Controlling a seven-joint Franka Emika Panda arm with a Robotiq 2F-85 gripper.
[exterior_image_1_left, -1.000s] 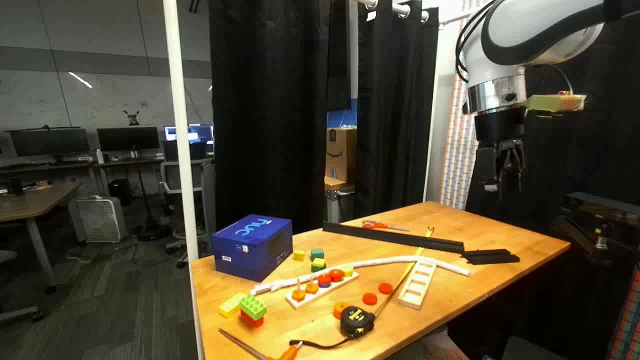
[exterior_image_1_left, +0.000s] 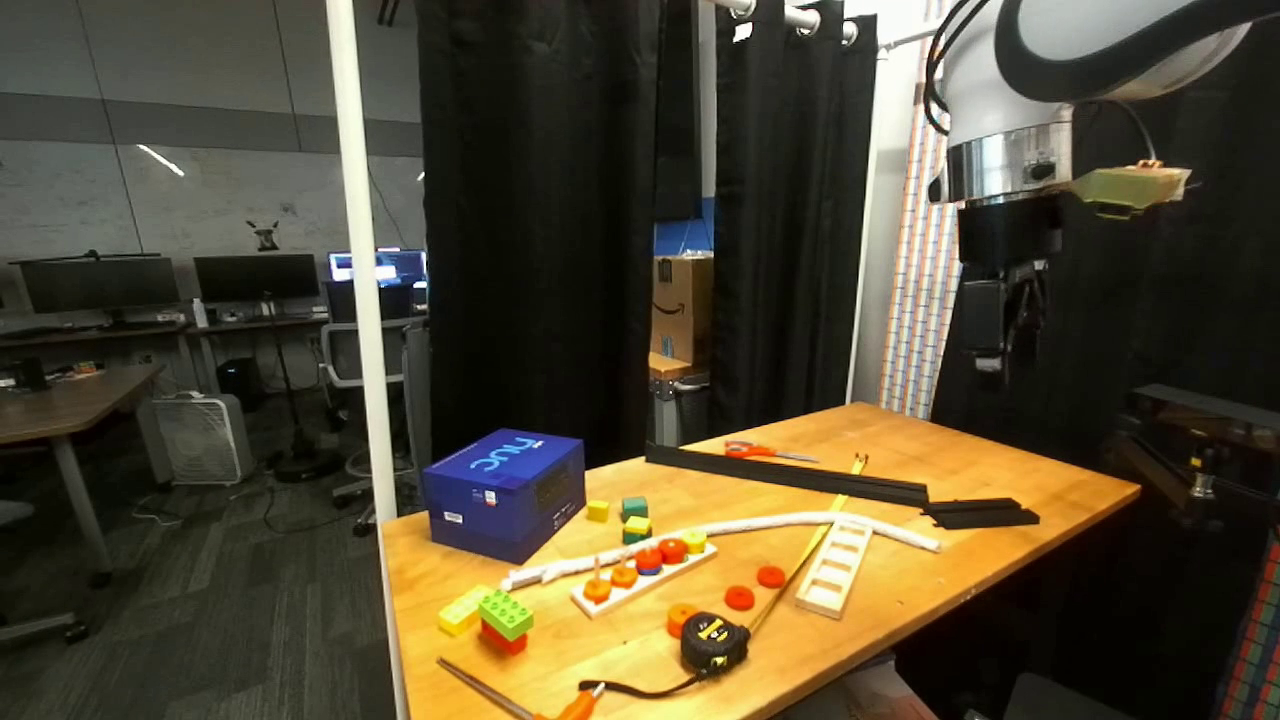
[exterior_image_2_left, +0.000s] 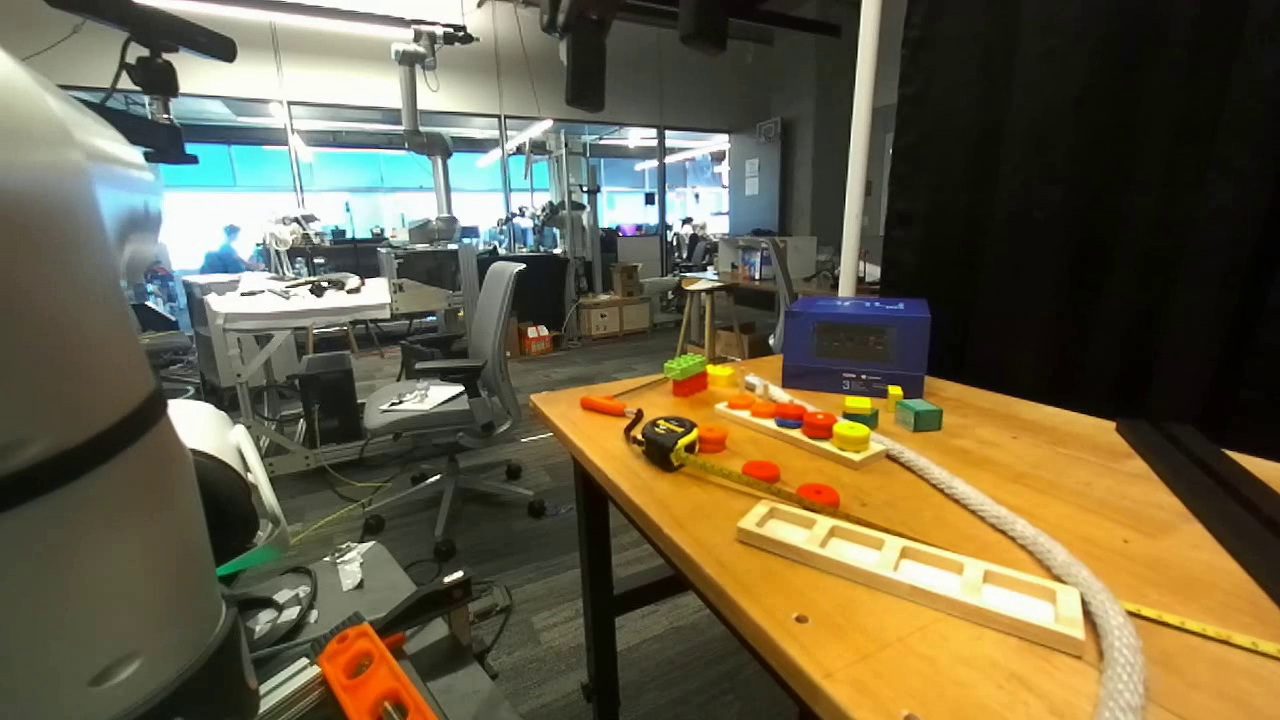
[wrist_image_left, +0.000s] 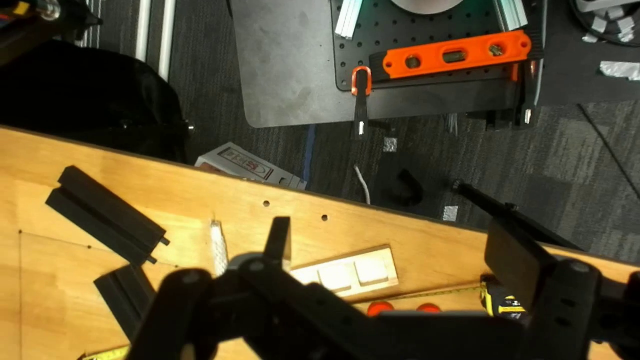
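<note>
High above the right end of the wooden table (exterior_image_1_left: 960, 450) hangs my gripper (exterior_image_1_left: 1008, 360), clear of everything on it. In the wrist view the gripper is open, its two dark fingers wide apart with nothing held between them. Below it in that view are the wooden tray with square compartments (exterior_image_2_left: 912, 564), two red discs and the black-yellow tape measure (exterior_image_1_left: 714, 643), its tape drawn out. A peg board (exterior_image_2_left: 801, 434) carries orange, red and yellow rings. The white rope (exterior_image_2_left: 1020, 522) curves across the table.
A blue box (exterior_image_1_left: 504, 492) stands at the far left corner. Toy blocks (exterior_image_1_left: 506, 614), an orange-handled screwdriver (exterior_image_1_left: 576, 706), red scissors (exterior_image_1_left: 753, 450) and black rails (exterior_image_1_left: 786, 474) lie around. Bare wood shows at the table's right end.
In exterior view 1 the arm and gripper have shifted slightly right, and the gripper has turned a little. The objects on the table have stayed where they were.
</note>
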